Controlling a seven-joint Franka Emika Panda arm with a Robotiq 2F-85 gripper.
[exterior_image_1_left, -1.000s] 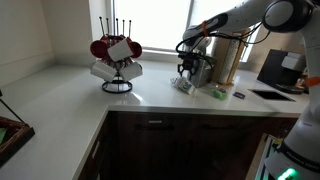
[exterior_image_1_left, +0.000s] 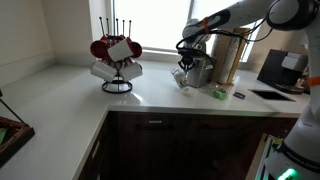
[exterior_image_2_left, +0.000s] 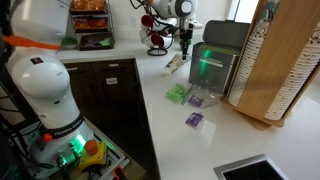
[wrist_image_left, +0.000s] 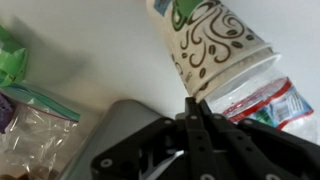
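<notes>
A pale paper cup with brown swirls and a green patch (wrist_image_left: 215, 40) fills the upper middle of the wrist view. Its narrow lower corner meets the tips of my black gripper, which is shut on that thin edge. From the side, the cup hangs at a tilt beneath the gripper (exterior_image_2_left: 184, 48), left of the grey toaster-like box. In the other exterior view the cup (exterior_image_1_left: 179, 75) appears just below the gripper (exterior_image_1_left: 185, 66), over the counter's back part.
The grey box (exterior_image_2_left: 211, 66) stands close by. A clear bag with red and blue print (wrist_image_left: 275, 105) lies near the fingers. Green (exterior_image_2_left: 177, 93) and purple (exterior_image_2_left: 194, 119) packets rest on the counter. A mug rack (exterior_image_1_left: 117, 85) stands left; the counter between is clear.
Earlier the cup was lower, near the counter beneath the gripper. Now it is higher, and the gripper has risen slightly with it.
</notes>
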